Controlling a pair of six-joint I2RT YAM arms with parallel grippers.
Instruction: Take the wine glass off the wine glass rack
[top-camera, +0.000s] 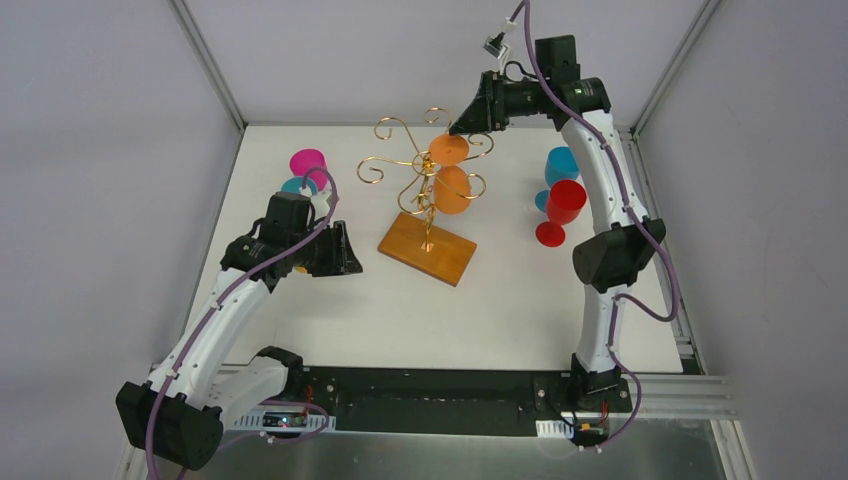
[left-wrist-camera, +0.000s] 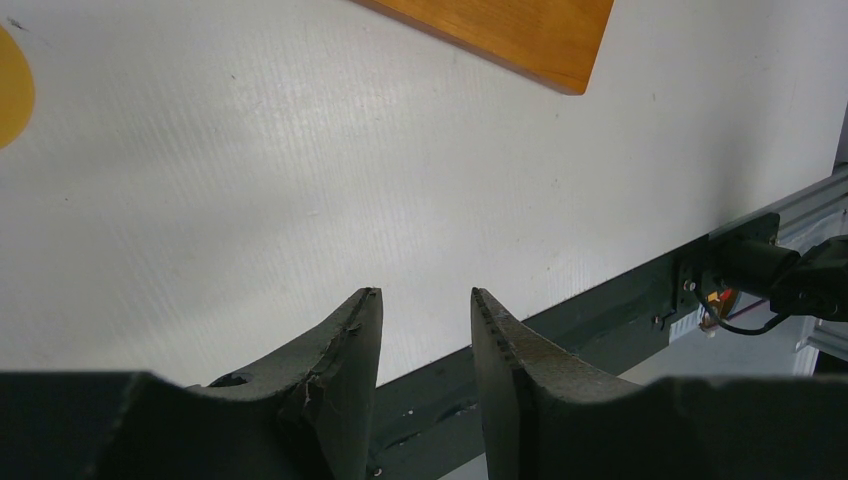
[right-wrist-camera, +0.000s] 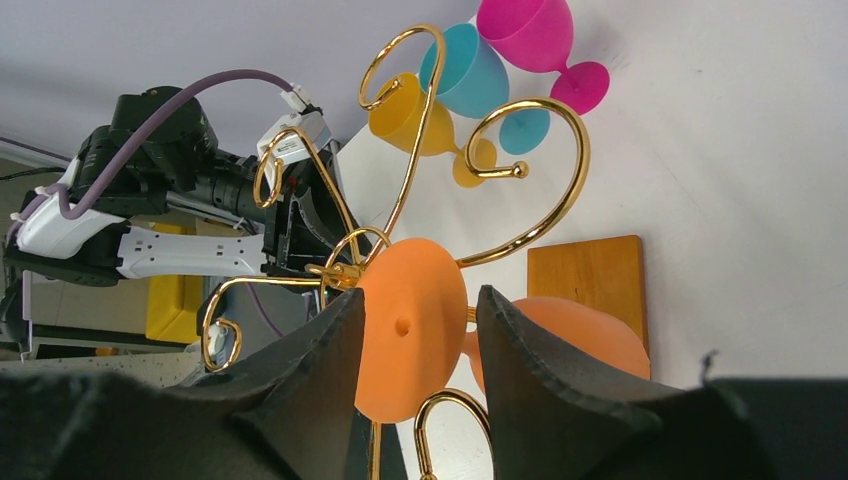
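Note:
An orange wine glass (top-camera: 453, 192) hangs upside down on the gold wire rack (top-camera: 421, 205), its round foot (right-wrist-camera: 405, 340) uppermost and its bowl below. At the foot's far side in the top view is my right gripper (top-camera: 456, 131). In the right wrist view the right gripper is open, and the foot appears between its two fingers, which are not closed on it. Whether they touch it I cannot tell. Over the left side of the table, my left gripper (top-camera: 357, 268) stands open, with only bare table and its dark edge between its fingers.
The rack's wooden base (top-camera: 427, 249) rests mid-table, and curled gold hooks surround the glass foot. Pink (right-wrist-camera: 525, 30), blue (right-wrist-camera: 470, 75) and yellow (right-wrist-camera: 405, 115) glasses are at the left; red (top-camera: 567, 200) and blue (top-camera: 562, 163) ones at the right. The front table is clear.

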